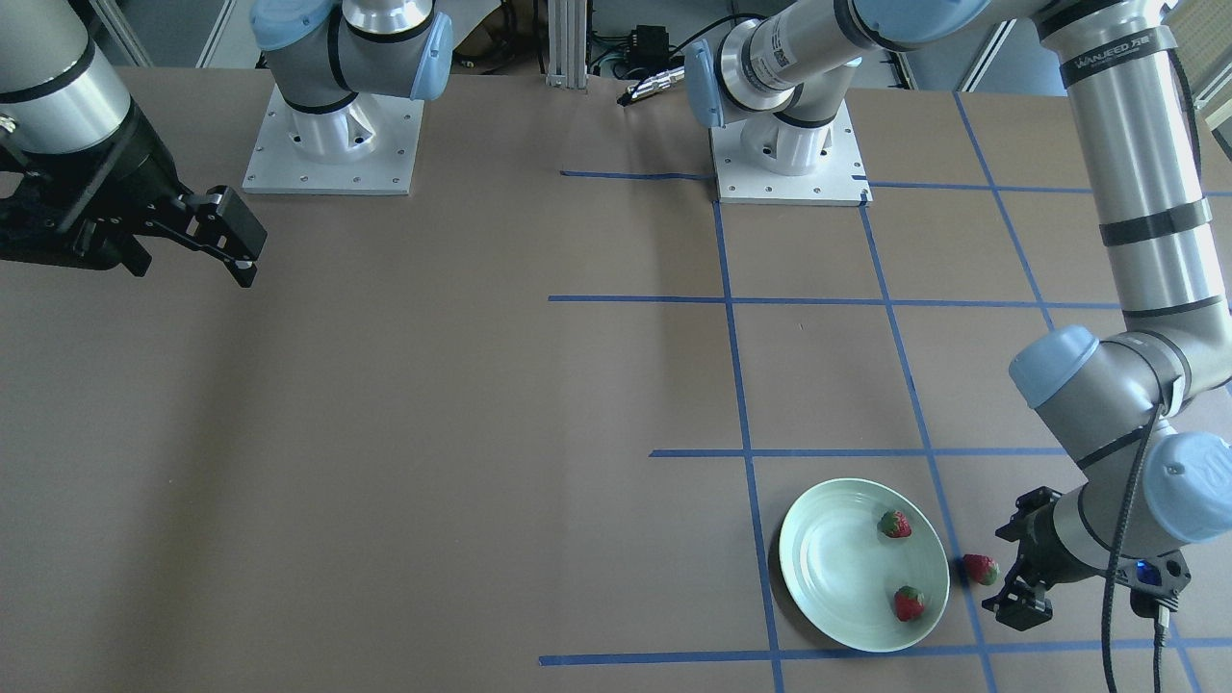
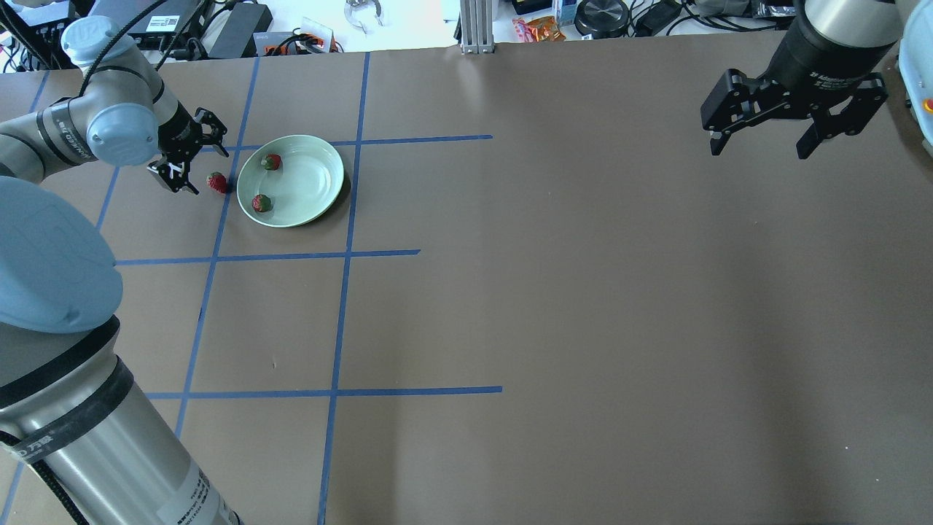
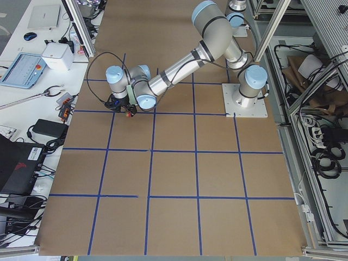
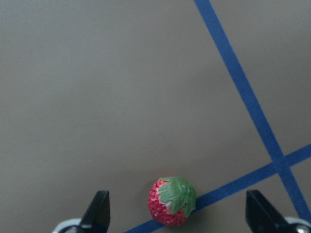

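Note:
A loose strawberry [image 1: 979, 568] rests on the blue-taped table beside a pale green plate [image 1: 832, 577] that holds two strawberries [image 1: 895, 524]. My black gripper [image 1: 1000, 568] is low over the loose berry, fingers parted around it from above in the front view. In the top view the gripper [image 2: 210, 168] is just left of that berry [image 2: 217, 182]. The wrist view shows the berry [image 4: 170, 204], leaf cap up, between the open fingertips, apparently not touched by them.
A second black gripper [image 2: 791, 109] hangs idle over the table at the top right of the top view. The middle of the taped surface [image 1: 808, 370] is clear. Cables trail from my wrist.

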